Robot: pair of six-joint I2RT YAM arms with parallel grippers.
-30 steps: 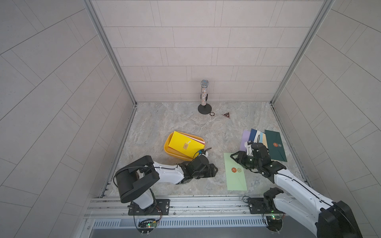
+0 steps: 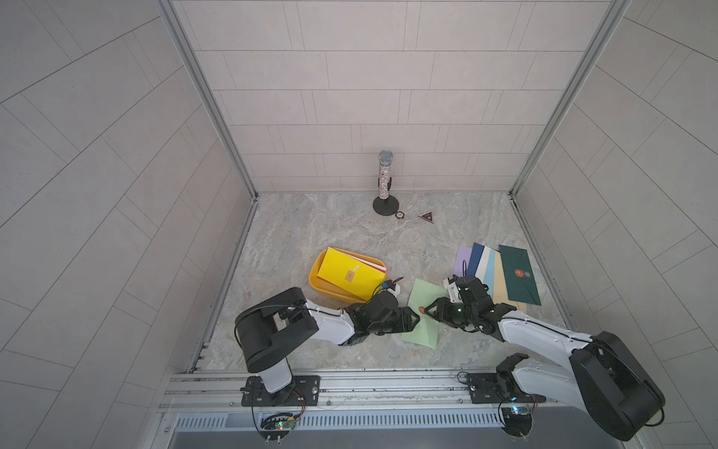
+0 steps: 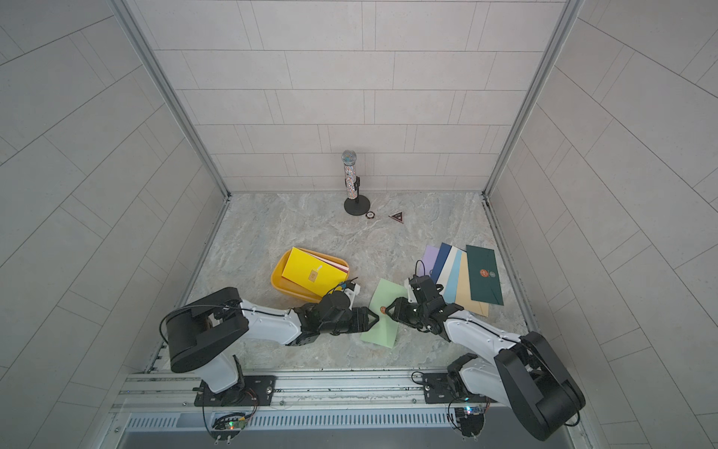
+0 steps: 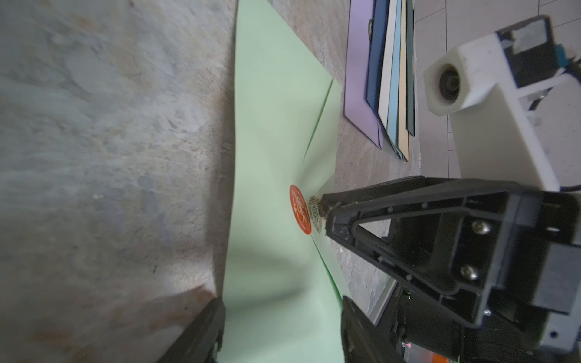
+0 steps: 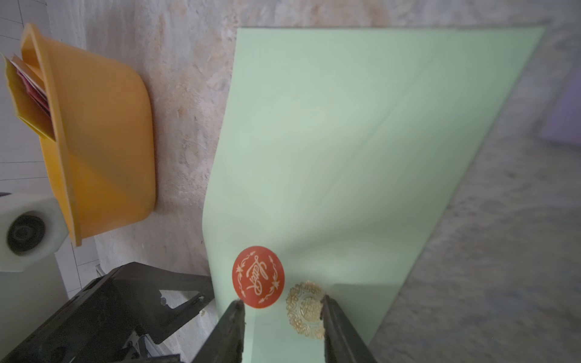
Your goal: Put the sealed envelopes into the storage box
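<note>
A pale green envelope (image 2: 420, 336) with a red seal (image 5: 258, 276) and a gold ornament (image 5: 305, 308) lies on the table, its surface bowed and its left edge lifted. My right gripper is open over it, one finger by the ornament. Facing it from the left, my left gripper is open, with the envelope's lifted side showing between its fingers; contact cannot be told. The orange storage box (image 5: 115, 139) stands left of the envelope, with a yellow envelope (image 2: 344, 269) on top of others in it.
Several more envelopes lie fanned out at the right, including a purple one (image 2: 463, 258) and a dark green one (image 2: 519, 273). A microphone on a stand (image 2: 385, 183), a small ring and a triangular object are at the back. The middle of the table is free.
My right gripper has moved left, and the green envelope has slid left, turned a little and bowed. My left gripper has come slightly right, to the envelope's left side.
</note>
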